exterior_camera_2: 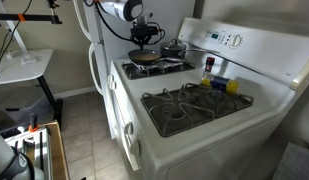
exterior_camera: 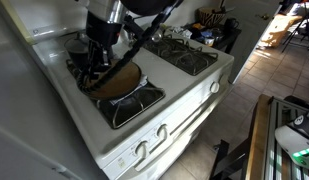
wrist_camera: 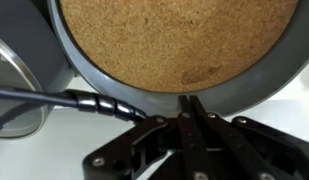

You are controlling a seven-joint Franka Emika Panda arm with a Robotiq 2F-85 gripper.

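Observation:
A round pan [wrist_camera: 179,40] with a brown inside fills the top of the wrist view; in exterior view 1 the pan [exterior_camera: 124,82] sits over the front left burner. My gripper looks shut at the pan's near rim, with nothing visible between its fingers. From exterior view 2, the gripper [exterior_camera_2: 142,42] shows above the pan [exterior_camera_2: 154,57]. Whether its fingers touch the rim is unclear. A dark cable-like strand [wrist_camera: 64,98] comes in from the left beside the gripper.
A lidded pot [exterior_camera_2: 174,49] stands behind the pan. Free burners [exterior_camera: 189,58] lie on the other side of the white stove [exterior_camera: 164,80]. Bottles [exterior_camera_2: 216,82] stand on the stove top beyond the burners. Knobs [exterior_camera: 141,149] line the front edge.

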